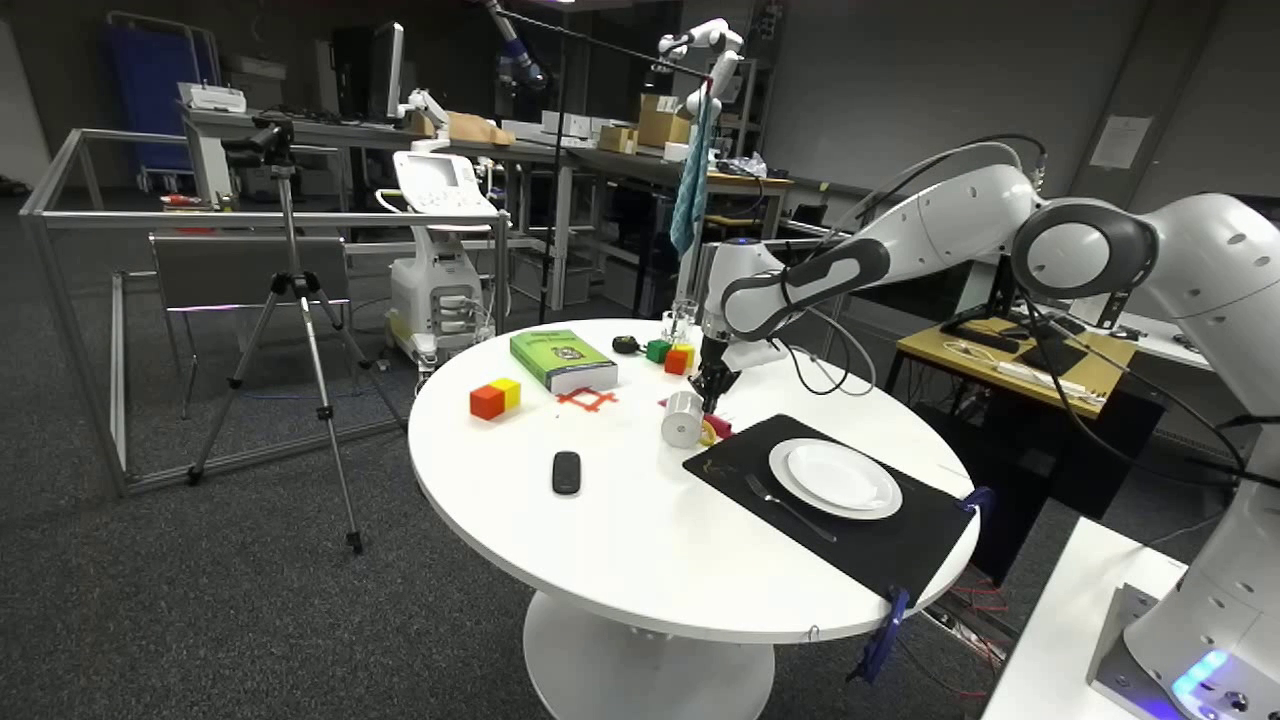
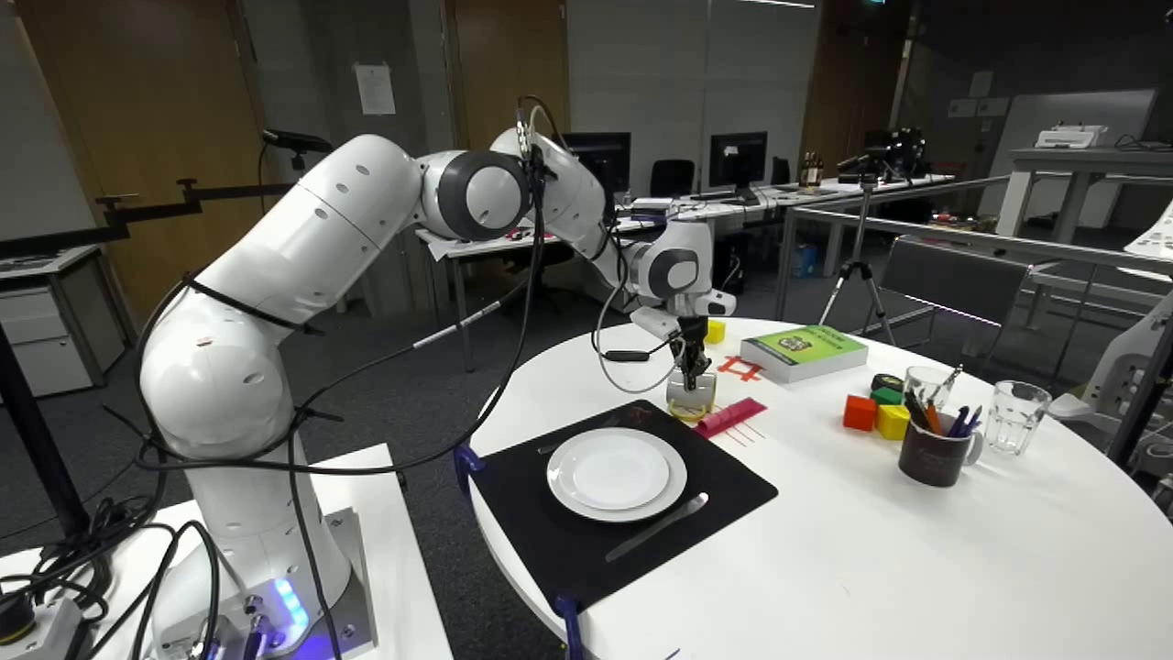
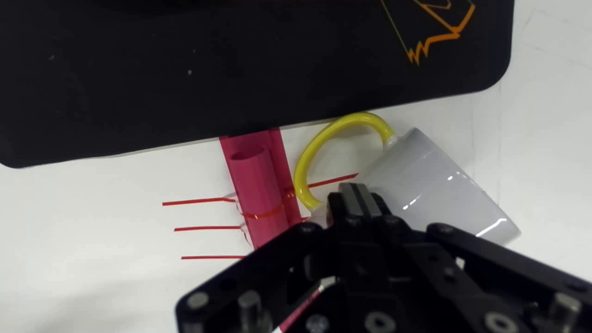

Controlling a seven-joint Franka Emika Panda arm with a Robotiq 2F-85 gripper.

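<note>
A white mug [image 1: 683, 422] with a yellow handle [image 3: 309, 161] lies on its side on the round white table, beside the corner of the black placemat. In the wrist view its grey-looking body [image 3: 444, 191] points to the lower right, and the handle reaches toward the mat's edge. My gripper is shut, its two fingertips pressed together, with nothing showing between them. The fingertips overlap the mug near the handle's lower end; whether they touch it I cannot tell. The dark fingers hide that part of the mug.
A pink-red rolled piece [image 2: 730, 417] lies right beside the handle. The placemat [image 1: 888, 546] bears white plates [image 2: 618, 471] and cutlery. A green book [image 1: 564, 360], colored cubes [image 1: 487, 402] and a black mouse-like object [image 1: 566, 473] stand farther off. The table's front left is clear.
</note>
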